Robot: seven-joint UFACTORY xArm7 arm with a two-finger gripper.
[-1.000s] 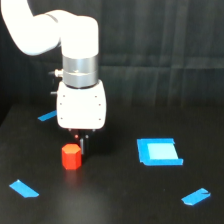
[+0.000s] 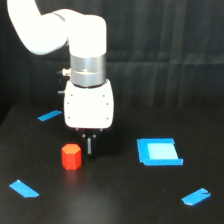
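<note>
A red block (image 2: pixel 71 156) with a roughly six-sided outline stands on the dark table, left of the middle. The white arm reaches down from the top left. Its gripper (image 2: pixel 88 145) hangs close to the block's right side in the picture, and a dark gap seems to part them. The dark fingers blend into the black background, so how far apart they stand does not show. Nothing can be made out between them.
A pale square outlined in blue tape (image 2: pixel 160 152) lies on the right and is empty. Blue tape strips mark the front left (image 2: pixel 24 188), the front right (image 2: pixel 196 197) and the back left (image 2: pixel 49 115). The table between block and square looks clear.
The arm and gripper have shifted a little to the right, away from above the block's right edge. The red block has stayed in place.
</note>
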